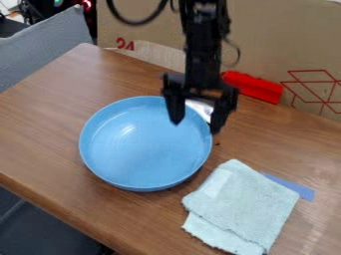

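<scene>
The black gripper hangs from the top centre, blurred, its fingers apart and open over the back right rim of a large light blue plate. A white item behind the gripper is mostly hidden by it. A folded pale cloth lies to the right front of the plate.
A red block lies at the back by the cardboard wall. A blue strip sits beside the cloth. The wooden table is clear on the left, with a grey edge beyond.
</scene>
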